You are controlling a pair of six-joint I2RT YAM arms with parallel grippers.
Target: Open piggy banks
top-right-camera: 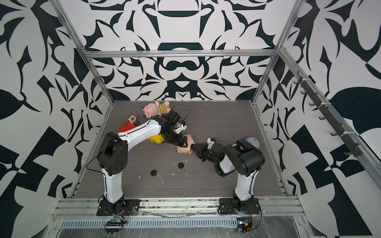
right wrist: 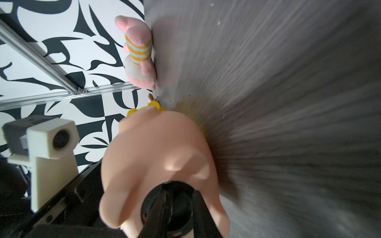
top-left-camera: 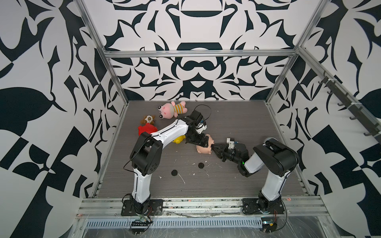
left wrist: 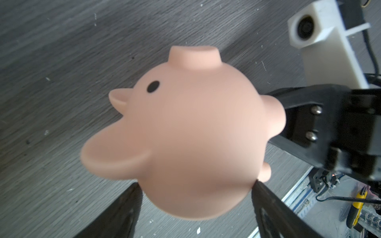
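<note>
A pink piggy bank (left wrist: pixel 198 127) sits in the middle of the table (top-left-camera: pixel 238 119). My left gripper (top-left-camera: pixel 204 141) is over it from the upper left, its fingertips on either side of the round body in the left wrist view; the view leaves them slightly blurred. My right gripper (top-right-camera: pixel 192 146) meets the pig's right-hand side. In the right wrist view its dark fingertips reach the round black plug (right wrist: pixel 179 204) set in the pig, with a narrow gap between them.
A striped pink plush (top-left-camera: pixel 168 111), a small brown toy (top-left-camera: pixel 148 119), a red object (top-left-camera: pixel 146 129) and a yellow toy (top-right-camera: pixel 157 139) lie at the left. A grey bowl-like object (top-right-camera: pixel 253 142) is at the right. Two black discs (top-left-camera: pixel 201 165) lie in front.
</note>
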